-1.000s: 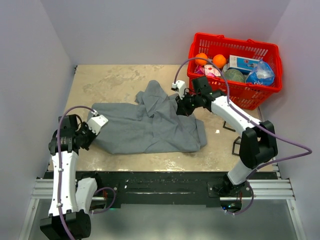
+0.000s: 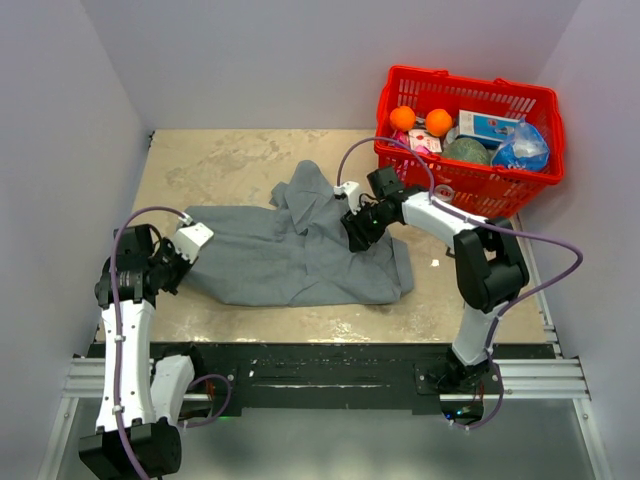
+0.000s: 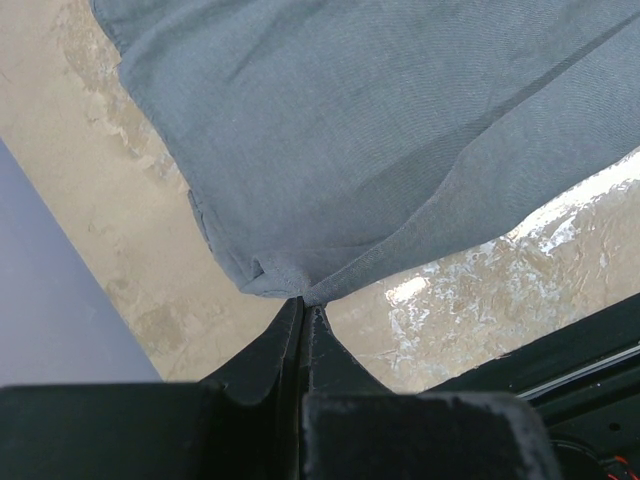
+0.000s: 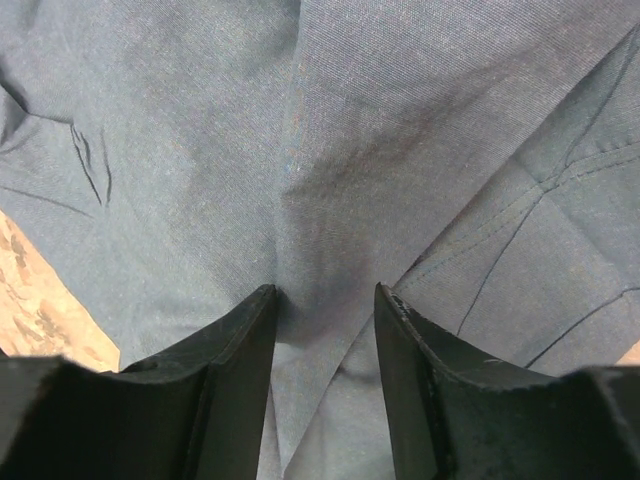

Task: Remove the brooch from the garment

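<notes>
A grey garment (image 2: 270, 262) lies spread on the tan table, with a raised, rumpled part toward its right half. My left gripper is shut at the garment's corner, and the cloth gathers into folds at its fingertips. Over the right half is my right gripper, its fingers parted. Between and ahead of its fingers a raised fold of the garment (image 4: 335, 215) runs, not clamped; in the top view this gripper (image 2: 357, 243) covers the cloth beneath. No brooch can be made out in any view.
A red basket (image 2: 400, 170) stands at the back right, holding oranges (image 2: 438, 122), a blue box (image 2: 487, 127) and other items. Close behind the right arm is the basket's front wall. Bare table (image 2: 225, 160) shows at the back left and along the front.
My right gripper has moved left and toward the front over the garment, its fingers now parted more visibly. The left gripper has shifted slightly and is still at the corner.
</notes>
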